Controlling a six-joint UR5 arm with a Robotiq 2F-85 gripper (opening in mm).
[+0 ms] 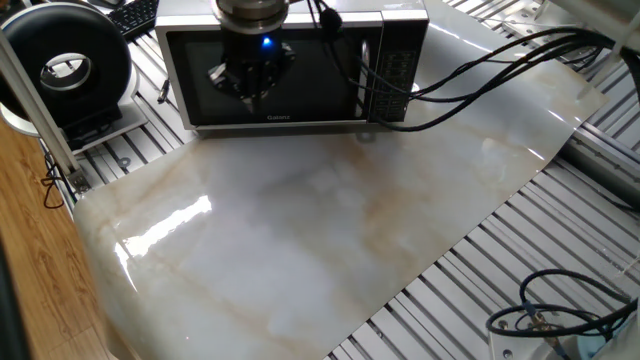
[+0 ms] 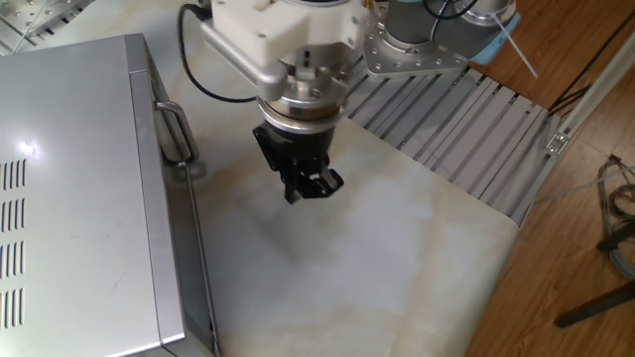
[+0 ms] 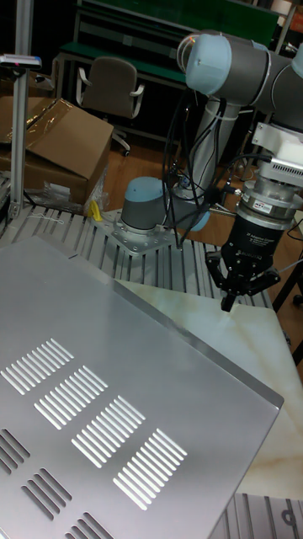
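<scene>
My black gripper (image 1: pixel 252 98) hangs in front of the microwave (image 1: pixel 210 85) in exterior view 1, overlapping its dark door window. Its fingers draw together at the tips, with nothing visible between them. Exterior view 2 puts the gripper (image 2: pixel 313 186) above the marbled sheet, well apart from the microwave's silver handle (image 2: pixel 177 132). The microwave door looks closed. From behind, in exterior view 3, the gripper (image 3: pixel 228 301) points downward beyond the silver casing (image 3: pixel 135 333).
A glossy marbled sheet (image 1: pixel 280 240) covers the slatted table and is bare in front of the microwave. Black cables (image 1: pixel 480 90) run from the arm on the right. A black round device (image 1: pixel 65 70) stands at the left; cardboard boxes (image 3: pixel 58 144) lie behind the table.
</scene>
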